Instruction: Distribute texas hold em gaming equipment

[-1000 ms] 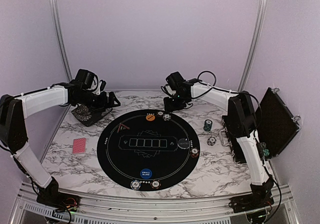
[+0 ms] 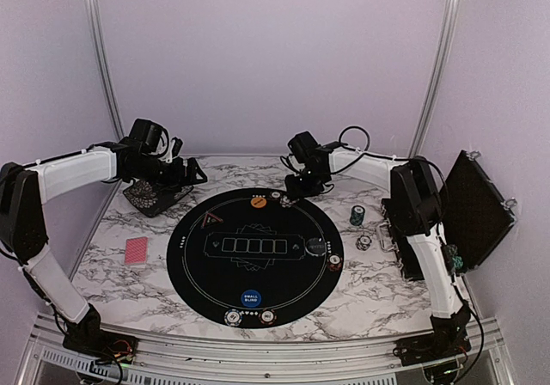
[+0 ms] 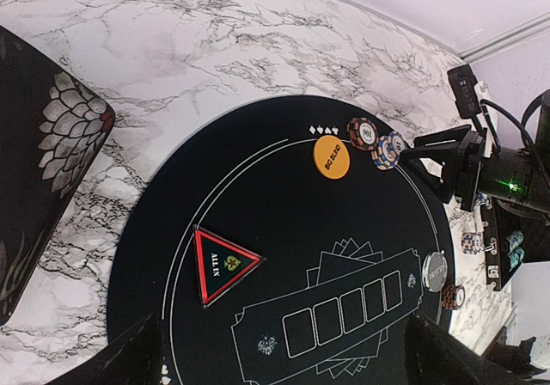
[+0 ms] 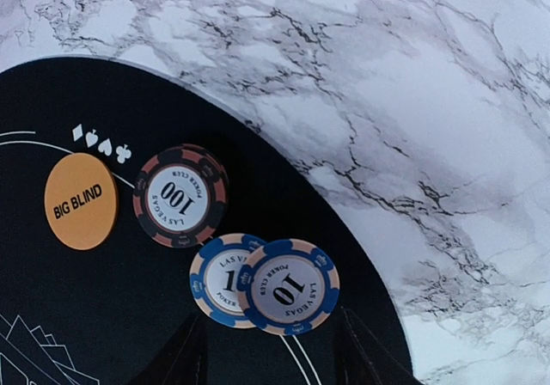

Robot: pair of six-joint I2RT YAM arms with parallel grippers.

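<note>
On the round black mat (image 2: 206,273), two blue-and-peach 10 chips (image 4: 290,288) lie partly overlapping, the right one on top of the left. Beside them sits a dark red 100 chip stack (image 4: 179,198), then the orange BIG BLIND disc (image 4: 82,201). My right gripper hovers just by the blue chips, its fingers (image 4: 186,355) apart with nothing between them. Over the left rear of the mat, my left gripper (image 2: 198,173) stands open and empty. The triangular ALL IN marker (image 3: 225,265) lies below it.
A SMALL BLIND disc (image 2: 250,299) and chips (image 2: 233,317) lie at the mat's front. Red-backed cards (image 2: 136,250) rest at left. A patterned black case (image 2: 150,198) stands behind. Green chips (image 2: 357,216) and an open case (image 2: 473,209) are at right.
My right gripper has shifted slightly to the right beside the blue chips. The blue chips look more spread out than before. My left arm has stayed still.
</note>
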